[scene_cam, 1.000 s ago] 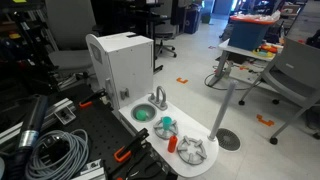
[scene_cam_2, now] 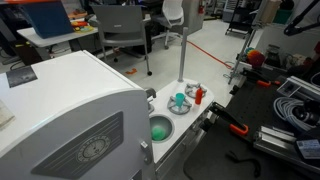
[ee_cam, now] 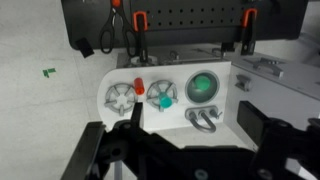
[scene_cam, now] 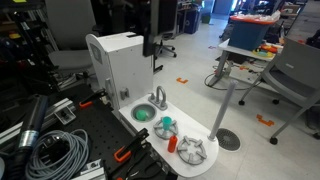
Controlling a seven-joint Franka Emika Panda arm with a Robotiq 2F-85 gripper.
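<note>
My gripper stands open above the toy kitchen, its dark fingers wide apart at the lower edge of the wrist view with nothing held between them. In exterior view 1 it shows only partly, at the top. A small red object [scene_cam: 172,144] stands upright on the white counter beside a grey burner [scene_cam: 191,151]. On the other burner sits a teal cup [scene_cam: 167,122]. Inside the round sink [scene_cam_2: 173,122] lies a green round item [ee_cam: 202,82]. Behind the sink rises a grey faucet [scene_cam: 160,93].
A white cabinet [scene_cam: 125,65] walls off the sink end of the counter. From the counter's burner end rises a pale post [scene_cam: 222,110]. Orange-handled clamps [scene_cam: 123,154] grip the dark table's edge; coiled cable [scene_cam: 62,155] lies on it.
The gripper has come down into the top of exterior view 1, over the white cabinet. The objects on the counter and in the sink have not moved.
</note>
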